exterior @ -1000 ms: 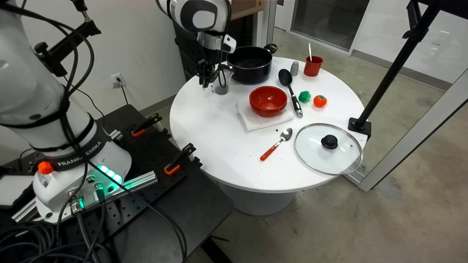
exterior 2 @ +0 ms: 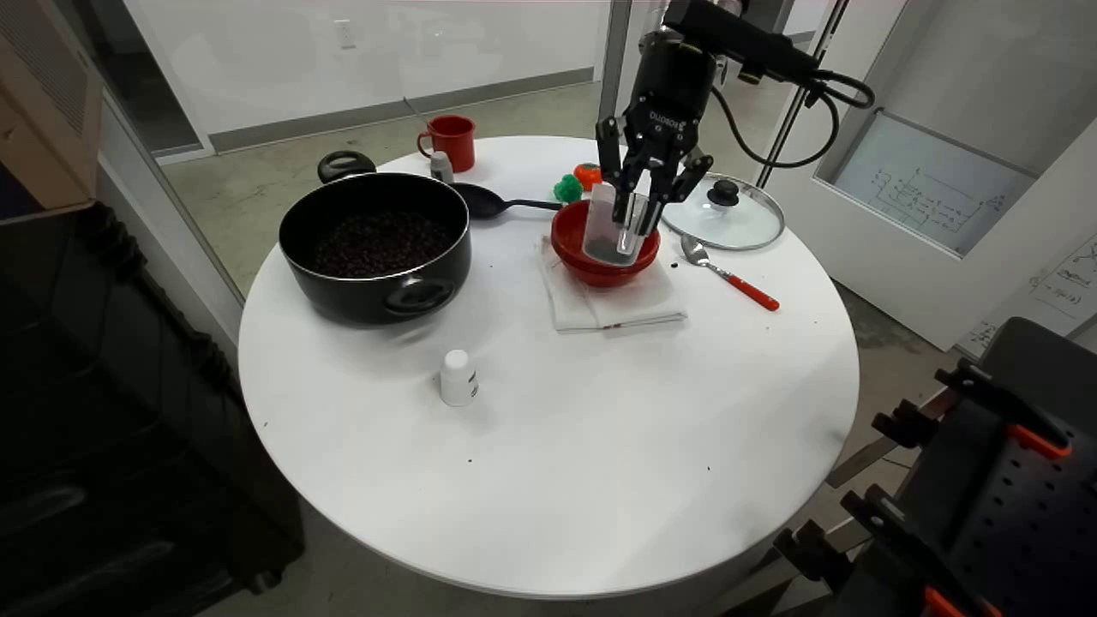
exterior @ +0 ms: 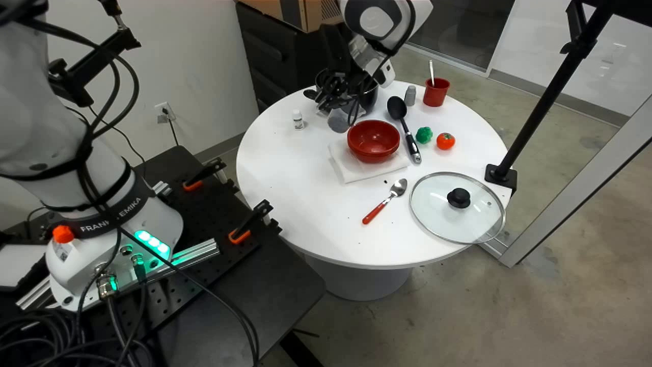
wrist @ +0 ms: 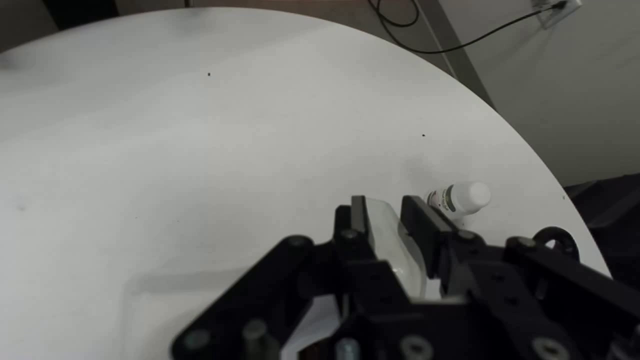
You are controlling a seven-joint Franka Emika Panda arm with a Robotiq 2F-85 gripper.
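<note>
A clear plastic cup [exterior 2: 602, 242] hangs above the table, tilted, with my gripper [exterior 2: 645, 211] shut on its wall. Seen from exterior view 2, the cup overlaps the red bowl [exterior 2: 578, 269]; in exterior view 1 the cup [exterior: 337, 120] appears left of the bowl [exterior: 373, 139], with the gripper [exterior: 334, 101] by the black pot. Whether anything is inside the cup I cannot tell. In the wrist view pale, translucent material shows between the fingers. The black pot [exterior 2: 308, 293] holds dark bean-like pieces.
Under the bowl lies a folded white cloth [exterior 2: 576, 312]. Around it are a black ladle [exterior: 398, 110], red-handled spoon [exterior: 382, 205], glass lid [exterior: 446, 214], toy tomato [exterior: 445, 141], green toy [exterior: 424, 135] and red mug [exterior: 436, 94]. A small white bottle [exterior 2: 458, 379] stands alone; the table beside it is clear.
In exterior view 1, my arm and the held cup have moved right, from the pot's left side to in front of it. The white bottle has come into sight; the bowl has not moved.
</note>
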